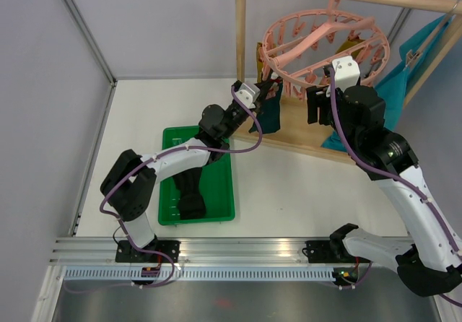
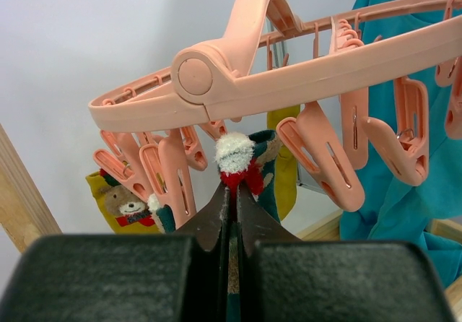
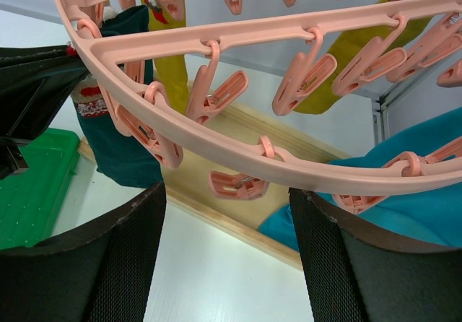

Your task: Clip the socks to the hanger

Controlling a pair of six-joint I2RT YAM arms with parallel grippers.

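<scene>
The pink round hanger hangs from a wooden rail, ringed with clips. My left gripper is at its left side, shut on the top of a dark green sock with a red-and-white figure. That sock hangs below the ring's left part; whether a clip grips it I cannot tell. Mustard socks hang at the ring's far side, one with a bear. In the right wrist view my right gripper stands open below the near rim, a pink clip showing between its fingers, apart from both.
A green tray holding a dark item sits on the table's left. Blue cloth hangs at the right of the wooden stand. The white table front centre is clear.
</scene>
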